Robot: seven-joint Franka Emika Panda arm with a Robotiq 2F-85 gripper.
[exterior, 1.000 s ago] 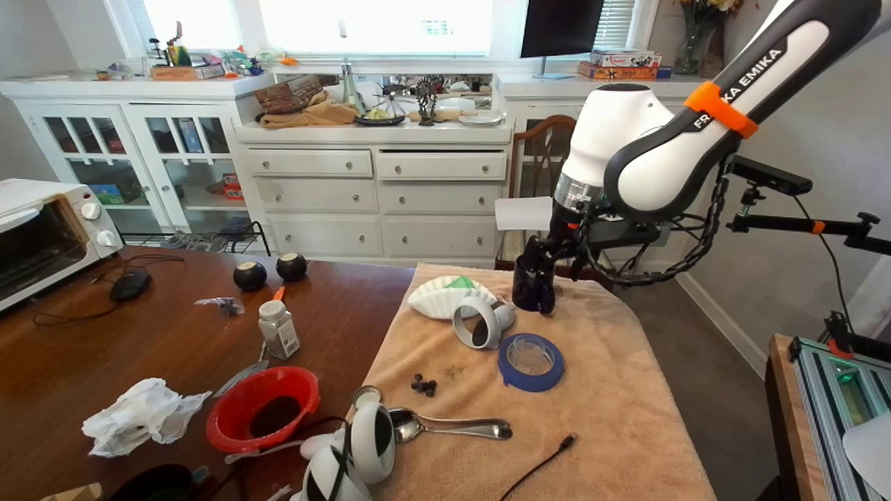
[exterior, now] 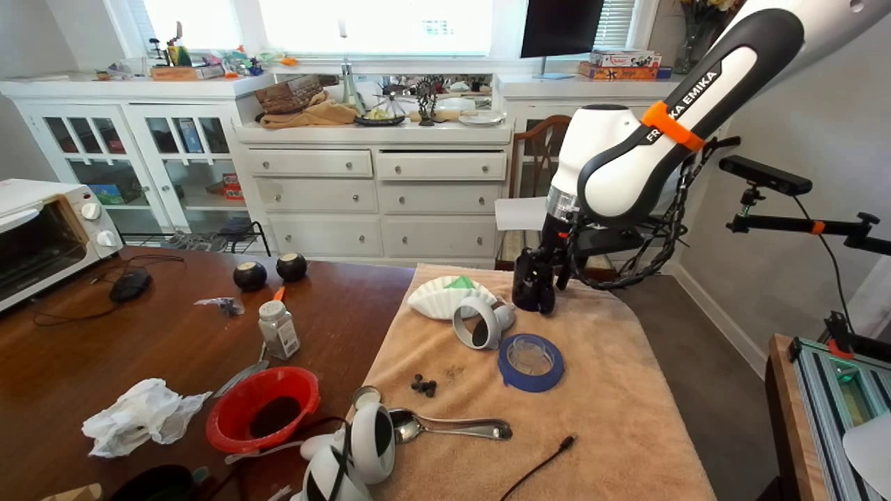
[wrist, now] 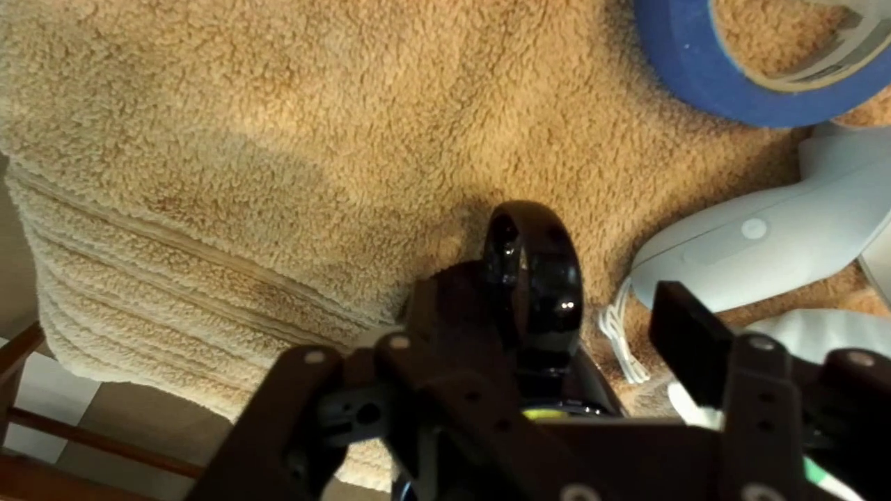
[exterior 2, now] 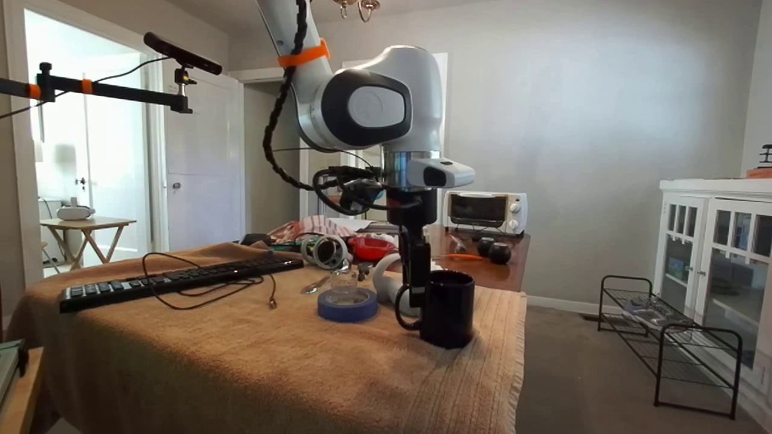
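Observation:
A glossy black mug [exterior 2: 448, 310] stands upright on the tan towel [exterior 2: 239, 347]. Its handle [wrist: 534, 275] points up the wrist view, between my two separated fingers. My gripper reaches down at the mug, its fingers partly open. In exterior view 2 the gripper [exterior 2: 416, 286] is low on the handle side of the mug, overlapping it; contact cannot be told. From exterior view 1, the mug [exterior: 526, 288] is partly covered by the gripper [exterior: 551, 271]. Most of the mug's body is hidden beneath the gripper in the wrist view.
Close by lie a blue tape roll [exterior: 532, 363], a white controller [exterior: 482, 321] and a white fluted dish [exterior: 443, 298]. Spoons [exterior: 455, 427] and a cable [exterior: 543, 466] lie farther off. The towel's edge is close to the mug.
The arm has shifted left in exterior view 1, and the gripper now stands more upright over the mug. The mug looks to be in the same place.

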